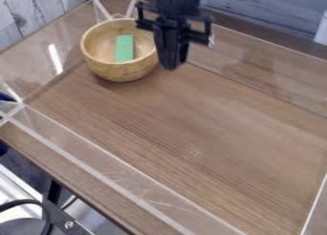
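Note:
A wooden bowl (106,65) sits toward the back left of the table, a green object (124,48) inside it. My dark gripper (170,46) hangs just right of the bowl, blurred at the top of the view. Its fingertips are too indistinct to tell whether anything is between them.
The wooden table (179,153) is clear across its middle, front and right. A clear plastic wall runs along its left part. A black cable (38,205) shows at the lower left corner, off the tabletop.

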